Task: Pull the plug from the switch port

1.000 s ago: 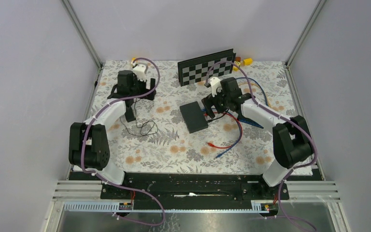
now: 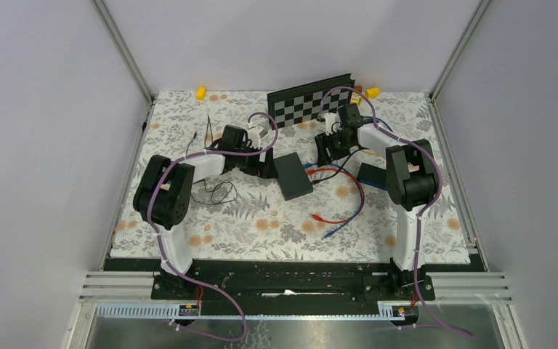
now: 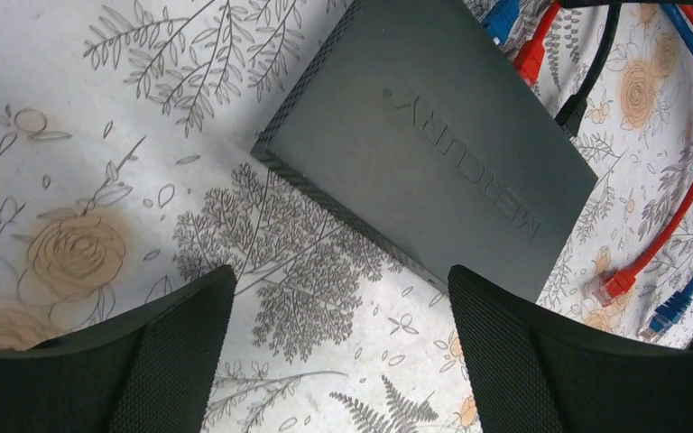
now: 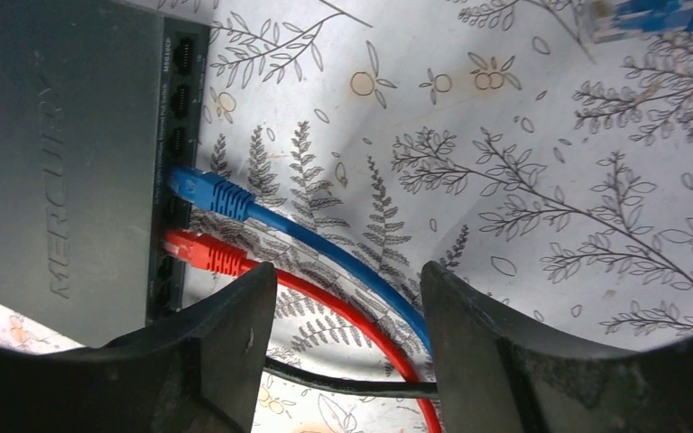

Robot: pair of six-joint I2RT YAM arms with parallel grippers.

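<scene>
The dark grey switch (image 2: 291, 177) lies mid-table, with blue and red plugs in its ports; a black plug (image 3: 570, 115) shows on the same side in the left wrist view. My left gripper is open beside the switch's left side, nothing between its fingers. My right gripper stands open above the cables to the switch's right, pointed toward the plugs; the cables pass below its fingers.
A checkered board (image 2: 308, 106) stands at the back, with yellow blocks (image 2: 373, 93) beside it. A dark blue-edged item (image 2: 372, 176) lies at right. Loose cables lie at left; the front middle is mostly clear.
My left gripper has moved right and toward the front, up to the switch. My right gripper has moved slightly back and right, with its arm more upright over the table's right side.
</scene>
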